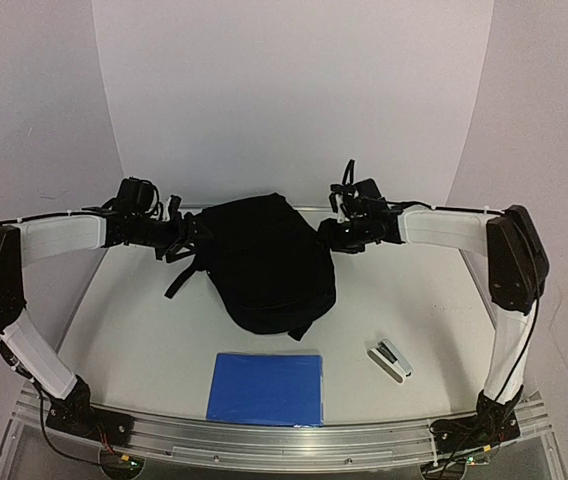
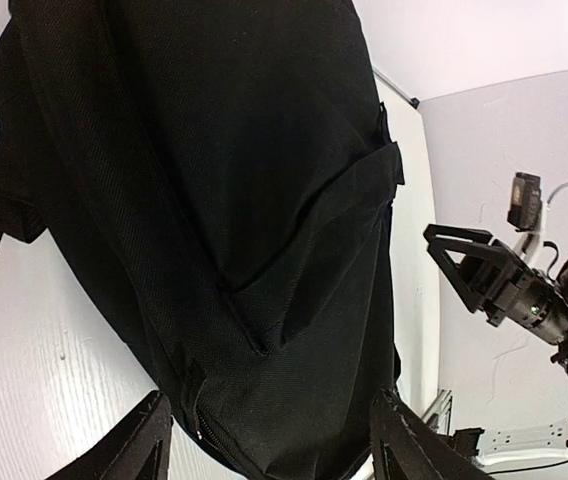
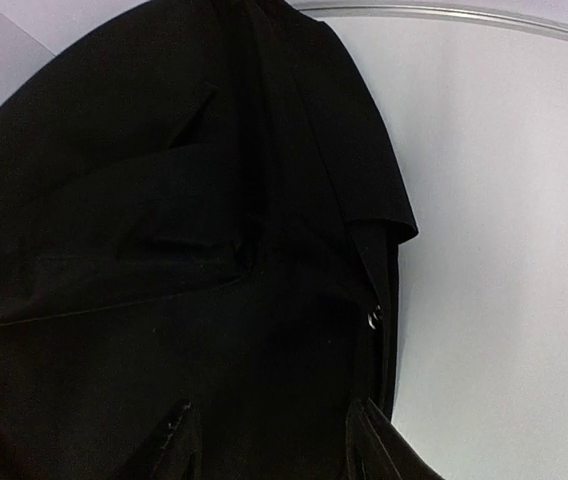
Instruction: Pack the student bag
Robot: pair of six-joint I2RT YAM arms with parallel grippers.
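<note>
A black bag [image 1: 269, 265] lies on the table between my arms, its opening hard to make out in the dark cloth. At its left edge is my left gripper [image 1: 196, 236]; the left wrist view shows the two fingers [image 2: 134, 450] spread wide over the cloth near a zipper. Beside the bag's upper right edge my right gripper [image 1: 326, 236] stands open, its fingers [image 3: 174, 450] apart with dark fabric beneath. A blue folder [image 1: 265, 390] lies flat in front of the bag. To its right rests a white and black stapler [image 1: 391, 361].
A loose strap [image 1: 179, 282] hangs off the bag's left side. A metal rail [image 1: 264, 455] runs along the front edge. Bare table shows at the left and right of the bag; walls enclose the back and sides.
</note>
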